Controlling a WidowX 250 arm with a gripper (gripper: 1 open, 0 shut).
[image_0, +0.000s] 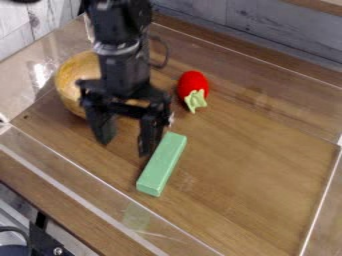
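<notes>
My gripper (123, 122) is open and blurred with motion at the centre left, hanging just above and left of a green block (162, 165) that lies on the wooden table. A wooden bowl (71, 77) sits behind the arm, largely hidden by it. A red object with a pale green end (193, 86) lies to the right of the arm, farther back.
The right half of the table (267, 160) is clear. Walls of boards line the back and left, and clear rims edge the table at left and right.
</notes>
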